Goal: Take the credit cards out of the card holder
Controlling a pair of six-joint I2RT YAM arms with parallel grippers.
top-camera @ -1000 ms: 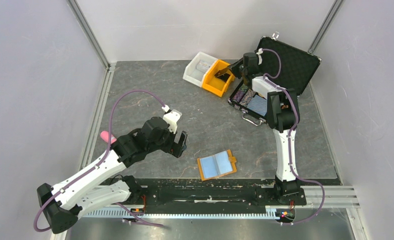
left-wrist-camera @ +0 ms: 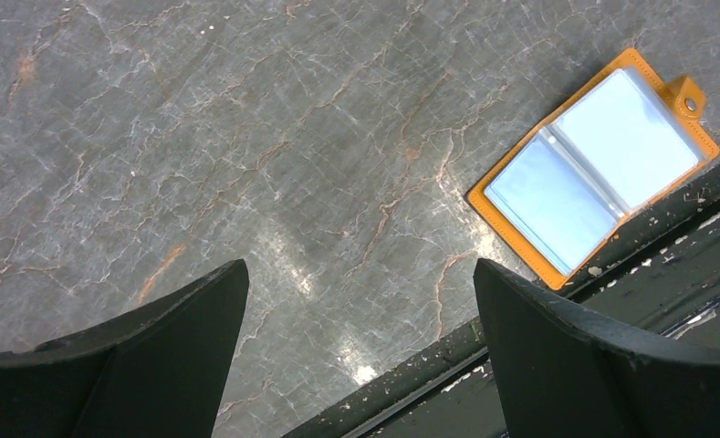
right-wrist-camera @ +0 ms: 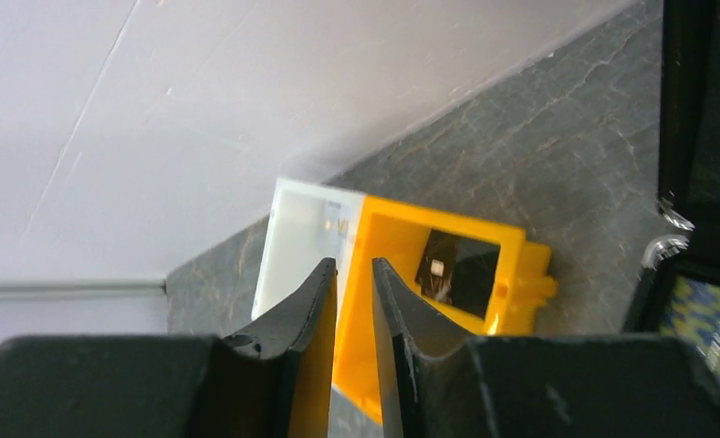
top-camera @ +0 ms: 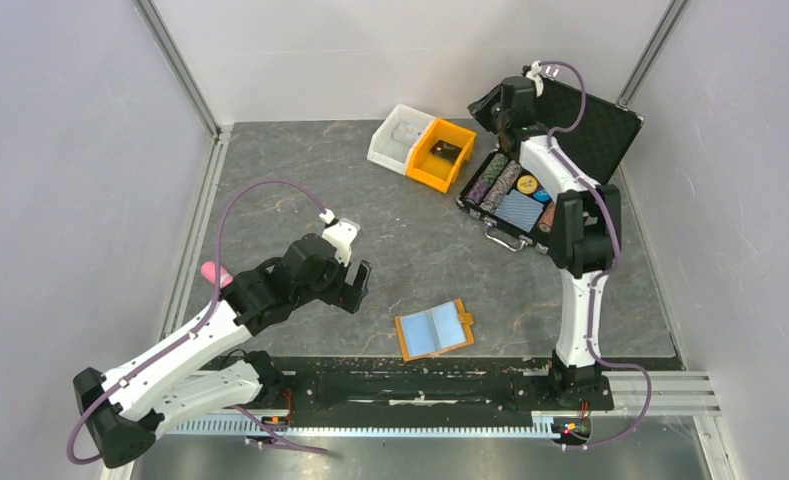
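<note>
The card holder [top-camera: 433, 330] lies open and flat near the table's front edge, orange leather with pale clear sleeves. In the left wrist view the holder [left-wrist-camera: 593, 169] is at the upper right, its snap tab outward; I make out no card in its sleeves. My left gripper [top-camera: 358, 285] stands open to its left, empty. Dark flat pieces, perhaps cards [top-camera: 446, 151], rest inside the yellow bin [top-camera: 419, 176]. Above and right of that bin, my right gripper is slightly open, with bin colour showing through the narrow gap and nothing held.
A white bin [top-camera: 381, 150] adjoins the yellow one and holds something pale. The open black briefcase [top-camera: 595, 130], filled with rows of poker chips, sits beneath the right arm. A pink object [top-camera: 213, 273] lies behind the left arm. The table's middle is clear.
My right gripper has lifted away from the yellow bin, toward the back right over the briefcase. An orange-brown piece seen at the bin a second ago no longer shows there. The left gripper shifted slightly.
</note>
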